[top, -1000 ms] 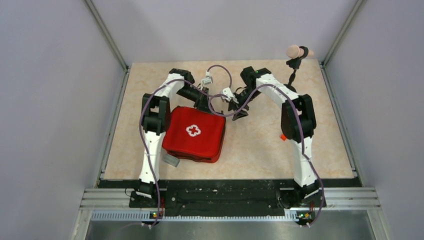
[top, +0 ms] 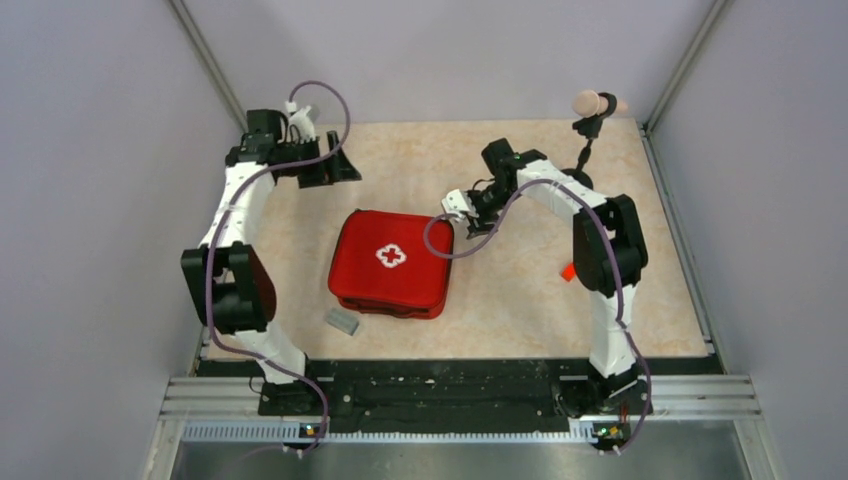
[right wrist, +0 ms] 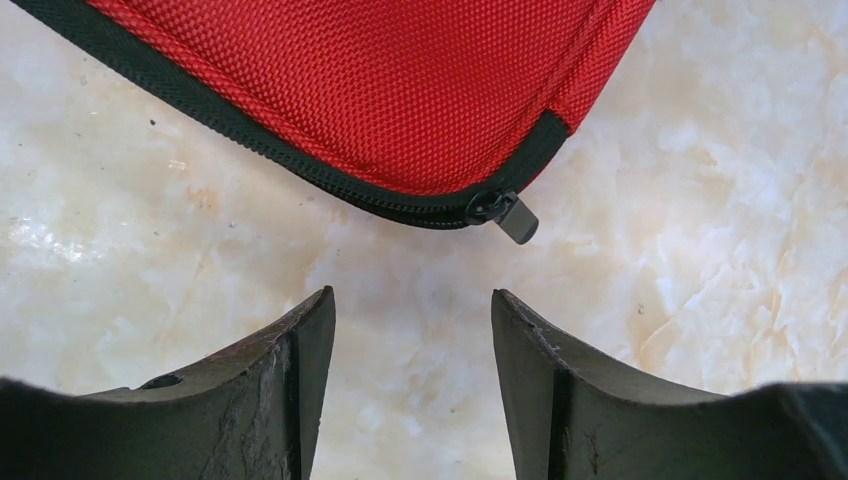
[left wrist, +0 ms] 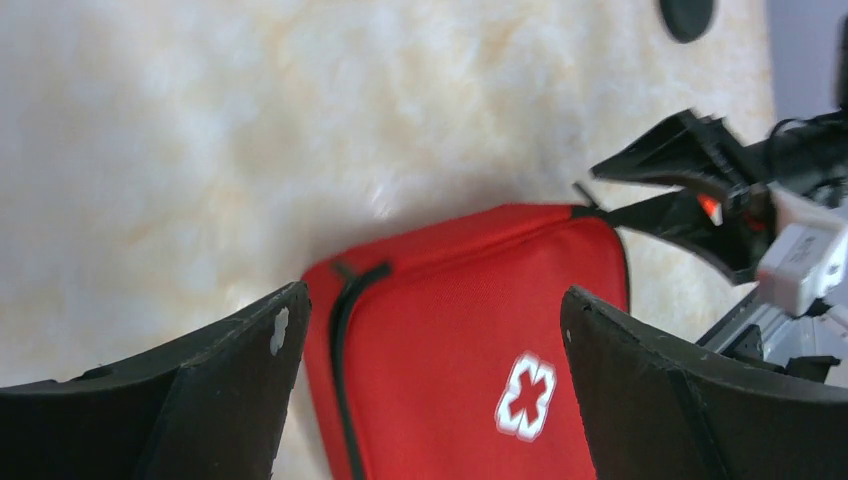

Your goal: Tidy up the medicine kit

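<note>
The red medicine bag (top: 395, 265), marked with a white cross, lies flat and closed left of the table's middle. Its black zipper (right wrist: 340, 187) runs along the edge, and the zipper pull (right wrist: 516, 217) sticks out at a corner. Just beyond that pull, in the right wrist view, my right gripper has its fingers apart and only bare table between them. My left gripper (top: 350, 157) is beyond the bag's far left corner; in the left wrist view, its fingers (left wrist: 240, 380) stand wide apart, holding nothing.
A small grey block (top: 342, 320) lies close to the bag's front left corner. Something orange-red (top: 568, 272) rests near the right arm. A dark stand (top: 583, 160) rises at the back right. The table between the bag and right arm is clear.
My left arm has swung left, away from the bag's far edge. The right gripper has shifted slightly and its fingers are apart. The bag moved a little to the right.
</note>
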